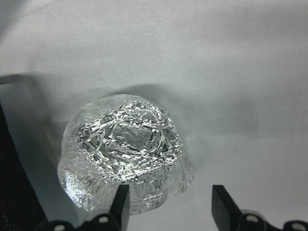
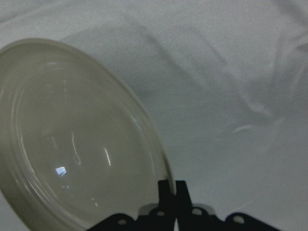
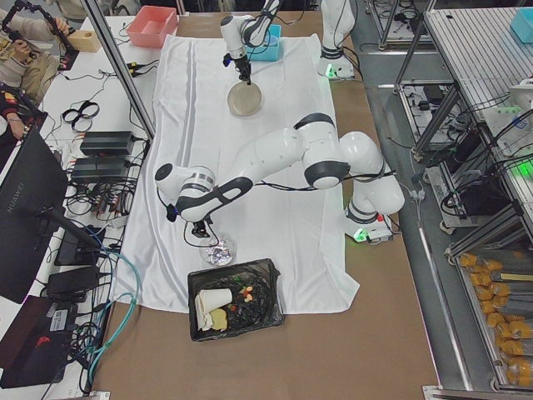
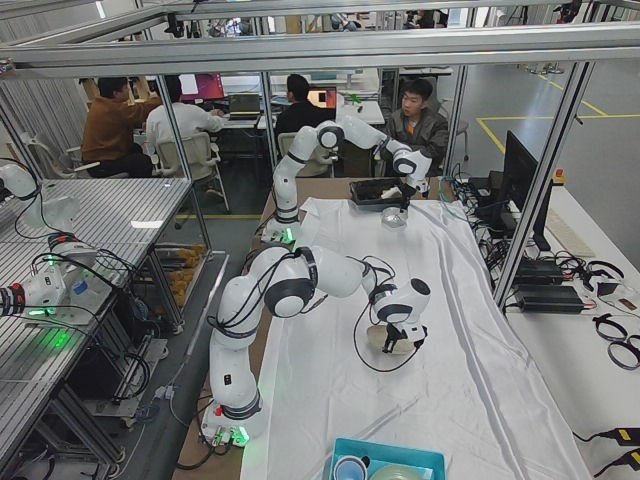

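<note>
In the left wrist view, crumpled silver foil in clear film [image 1: 124, 144] lies on the white cloth below my left gripper, which stands open with empty space between its fingertips. The camera left view shows this foil [image 3: 220, 254] just behind the black-lined bin [image 3: 271, 304]; the camera right view shows it too [image 4: 393, 219]. My right gripper is shut on the rim of a round beige plate [image 2: 72, 134], which it holds tilted above the cloth.
The bin holds a white cup-like item, a yellow piece and small scraps. A blue basket [image 4: 433, 462] with dishes stands by the right arm. The middle of the cloth [image 3: 191, 125] is clear. Monitors and cables line one side, metal frame posts rise nearby.
</note>
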